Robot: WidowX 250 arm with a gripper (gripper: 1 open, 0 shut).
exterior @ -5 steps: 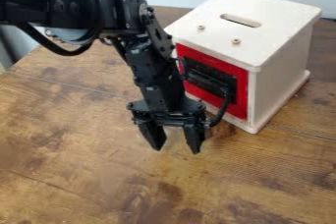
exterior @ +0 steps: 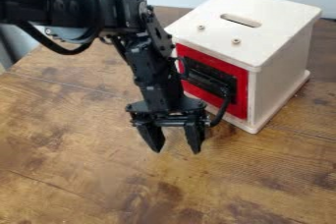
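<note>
My black gripper (exterior: 175, 141) hangs over the wooden table in front of a pale wooden box, its two fingers pointing down and apart with nothing visible between them. The box (exterior: 284, 61) stands at the right, with a slot in its top and a red front panel (exterior: 237, 108) bearing a black fitting, partly hidden by my arm (exterior: 144, 56).
The wooden table (exterior: 92, 179) is clear in the foreground and to the left. Its far edge shows at the upper left, with a pale wall behind it.
</note>
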